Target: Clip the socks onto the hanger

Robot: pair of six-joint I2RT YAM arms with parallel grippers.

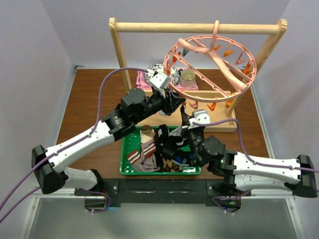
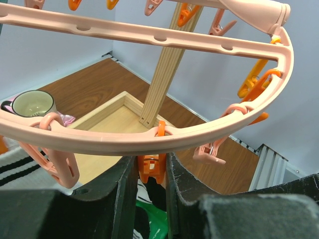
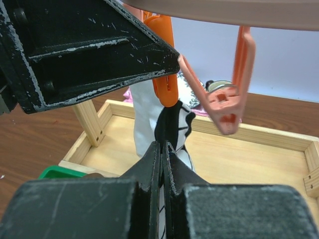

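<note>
The round pink hanger (image 1: 209,98) hangs from the wooden bar, with clips around its rim. My left gripper is shut on an orange clip (image 2: 152,167) at the near rim. Beneath that clip, in the right wrist view, my right gripper is shut, and a black-and-white sock (image 3: 169,124) shows at its tips, rising toward the orange clip (image 3: 167,89). Whether the sock is inside the clip is hard to tell. More socks (image 1: 147,157) lie in the green tray (image 1: 127,167) below.
The wooden frame (image 1: 194,27) stands over a shallow wooden base (image 1: 224,124). Behind it are a mug (image 1: 187,77) and a patterned item (image 1: 155,72) on pink cloth. Walls border the table on both sides.
</note>
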